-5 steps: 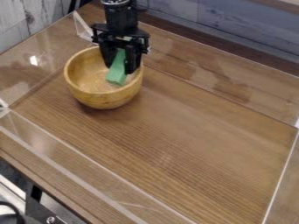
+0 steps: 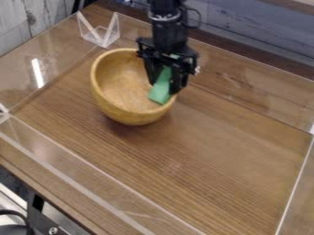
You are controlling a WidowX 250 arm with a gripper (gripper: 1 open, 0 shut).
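Observation:
A large tan wooden bowl (image 2: 121, 96) rests on the wooden table (image 2: 196, 174), left of centre. A green object (image 2: 161, 87) is over the bowl's right side, held from above by my black gripper (image 2: 164, 70), which is shut on it. The arm rises behind toward the top of the view. The fingertips are partly hard to make out.
A clear plastic container (image 2: 98, 30) stands at the upper left, and another clear item lies at the left edge. A black cable is at the lower left corner. The right and front of the table are clear.
The arm and green object have moved right, from above the bowl's middle to its right side. The bowl also appears further right and lower in the view.

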